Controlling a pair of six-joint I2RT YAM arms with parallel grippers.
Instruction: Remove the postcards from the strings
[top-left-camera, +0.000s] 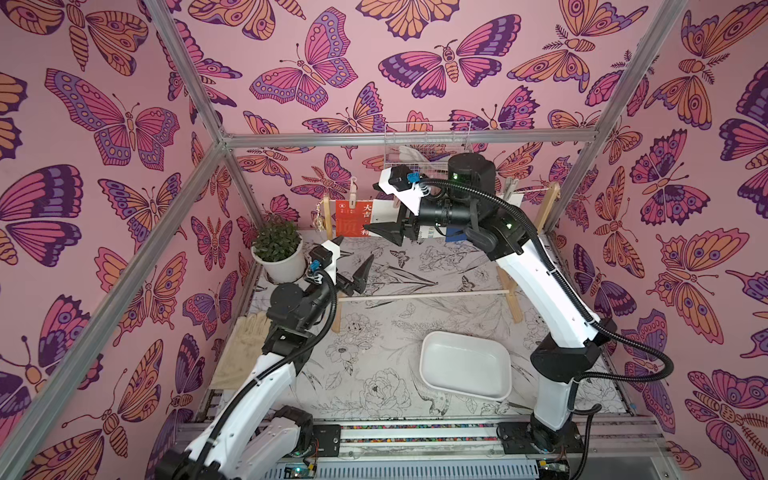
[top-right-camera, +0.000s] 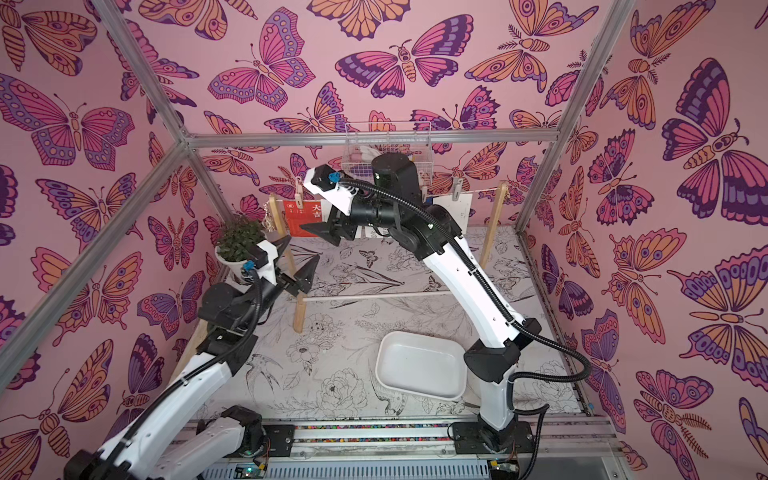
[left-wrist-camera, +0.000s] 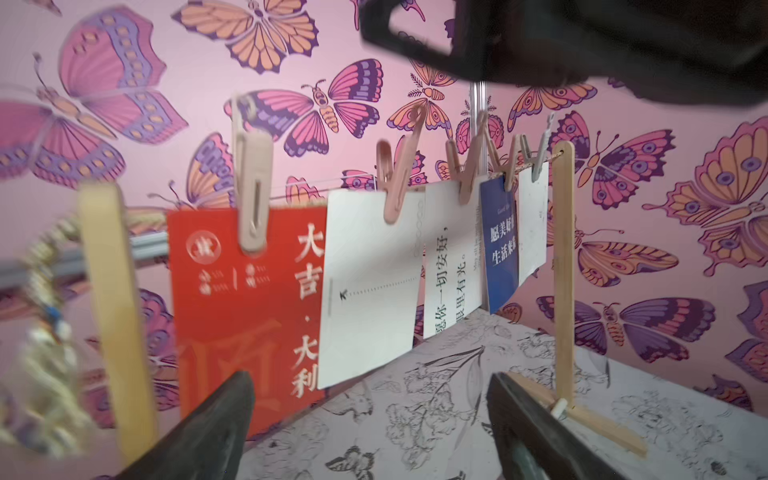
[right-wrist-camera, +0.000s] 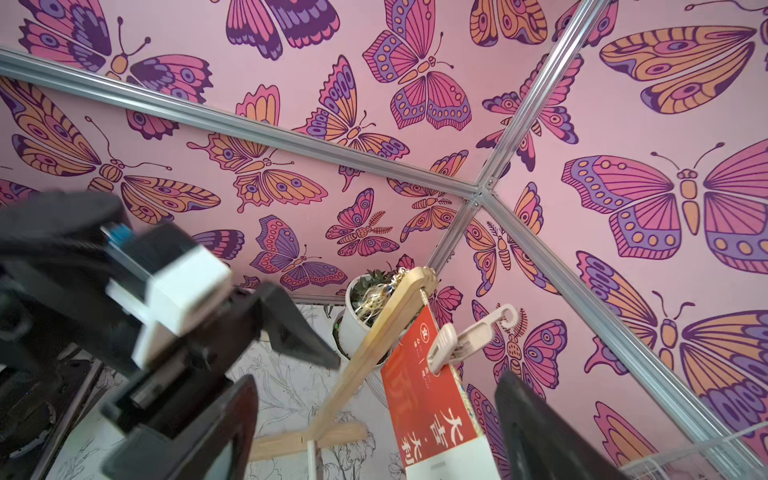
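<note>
Across a wooden stand hangs a row of postcards clipped to a string. In the left wrist view a red postcard (left-wrist-camera: 240, 320) comes first, then a white postcard (left-wrist-camera: 372, 288), a white postcard with Chinese text (left-wrist-camera: 453, 256), a blue postcard (left-wrist-camera: 500, 240) and another white one (left-wrist-camera: 532, 224). A pink clothespin (left-wrist-camera: 254, 192) grips the red card's top edge. My left gripper (top-left-camera: 352, 260) stands open, low and left in front of the red card. My right gripper (top-left-camera: 380, 204) hovers in front of the string, parted, nothing seen between its fingers; it hides part of the row from above.
An empty white tray (top-left-camera: 465, 366) lies on the table at front right. A potted plant (top-left-camera: 278, 248) stands left of the stand's wooden post (left-wrist-camera: 116, 320). A glove (top-left-camera: 240, 348) rests at far left. Behind the string is a wire basket (top-right-camera: 388, 152).
</note>
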